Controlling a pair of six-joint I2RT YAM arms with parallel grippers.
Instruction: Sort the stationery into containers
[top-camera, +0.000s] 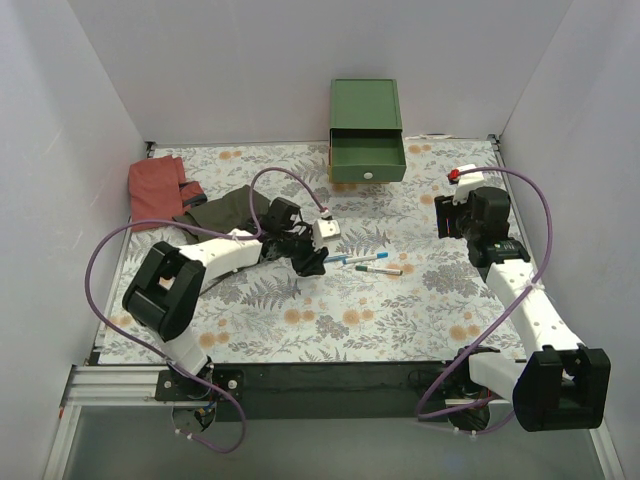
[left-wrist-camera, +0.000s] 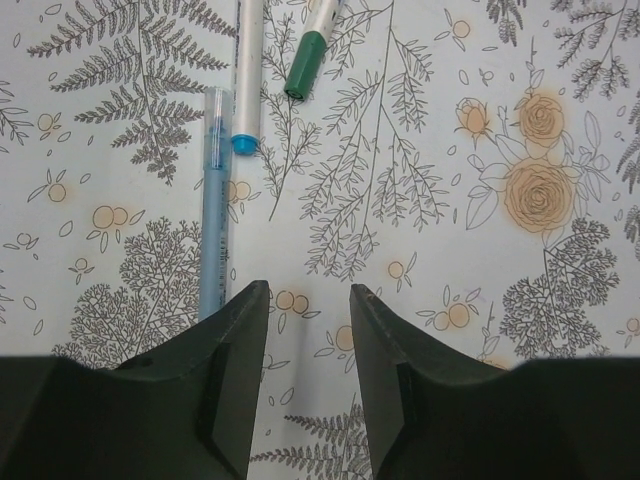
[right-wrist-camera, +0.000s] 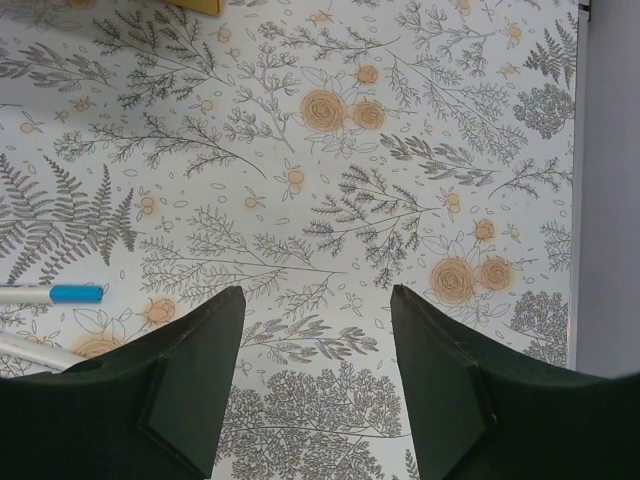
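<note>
My left gripper (top-camera: 310, 262) is low over the table beside three pens, its fingers apart with nothing between them. In the left wrist view a blue pen (left-wrist-camera: 214, 240) lies just beyond the left finger, with a white pen with blue tip (left-wrist-camera: 247, 70) and a green-capped pen (left-wrist-camera: 310, 52) farther off. A green drawer box (top-camera: 364, 101) with its drawer (top-camera: 367, 172) pulled out stands at the back. My right gripper (top-camera: 448, 220) hangs open at the right, with bare table beneath it; pen ends (right-wrist-camera: 75, 293) show at the left edge of its view.
Red cloth (top-camera: 150, 195) and dark olive cloth (top-camera: 220, 210) lie at the left and back left. The front and right of the patterned table (top-camera: 330, 330) are clear. Walls enclose three sides.
</note>
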